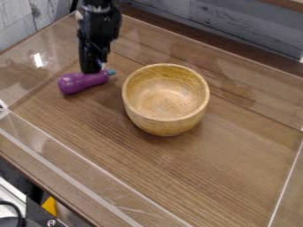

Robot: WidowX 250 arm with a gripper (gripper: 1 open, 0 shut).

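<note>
My black gripper (97, 62) hangs at the upper left, shut, with nothing seen between its fingers. Just below it a purple elongated object (83, 82) lies on the wooden table (178, 177), slanting up to the right, with a small light tip at its upper right end. A tan round bowl (166, 97) stands to the right of both.
The table is clear in front, at the right and to the left of the purple object. Its left edge shows at the lower left, with dark cables and a yellow piece beyond.
</note>
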